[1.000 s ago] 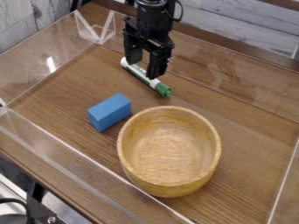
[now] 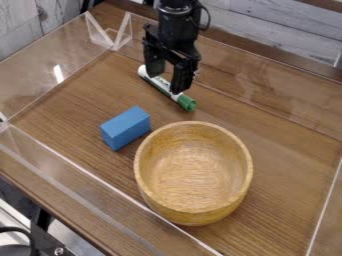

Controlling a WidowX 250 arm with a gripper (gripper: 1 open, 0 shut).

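Observation:
My black gripper (image 2: 171, 62) hangs at the top centre of the camera view, open, with its fingers pointing down over a white and green marker (image 2: 179, 98) that lies diagonally on the wooden table. A blue block (image 2: 124, 129) lies to the lower left of the marker. A large yellow bowl (image 2: 194, 205) fills the lower middle.
The wooden table (image 2: 274, 110) is clear on the right and at the left beside the block. Transparent edging runs along the table's left side, and a dark cable sits at the lower left corner.
My gripper has shifted slightly and its pose has changed a little above the marker. The marker, block and bowl look unmoved.

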